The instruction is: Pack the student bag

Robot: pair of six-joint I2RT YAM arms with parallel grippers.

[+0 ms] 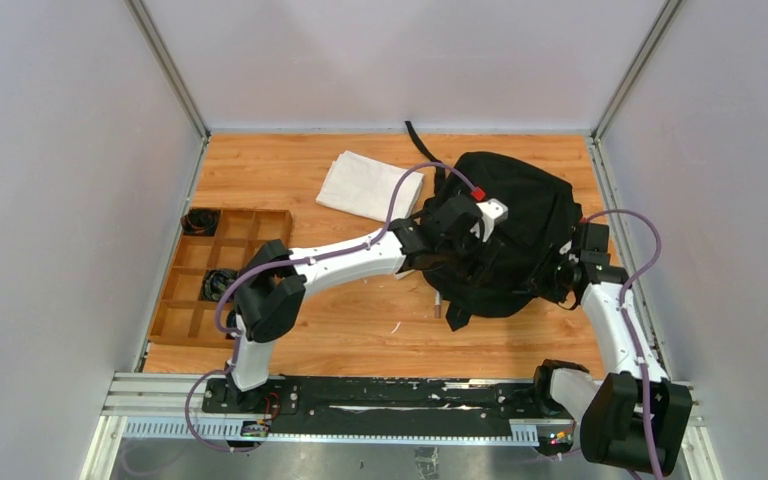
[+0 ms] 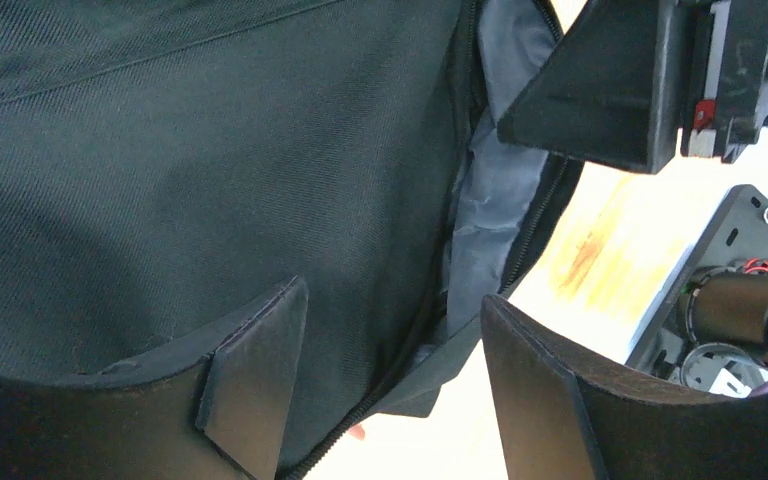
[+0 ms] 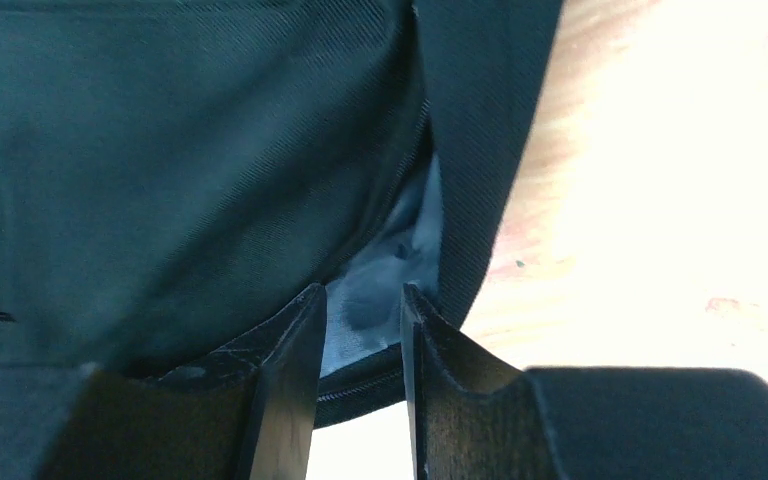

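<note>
The black bag lies on the right half of the table. In the left wrist view its zippered opening shows grey lining along the right edge. My left gripper is open over that opening, with the black right gripper's body at upper right. In the right wrist view my right gripper stands open above the opening and lining at the bag's near right side, its fingertips a short way apart.
A white folded cloth lies left of the bag. A wooden organiser with coiled cables sits at the left. The table's front middle is mostly clear, with a small object by the bag.
</note>
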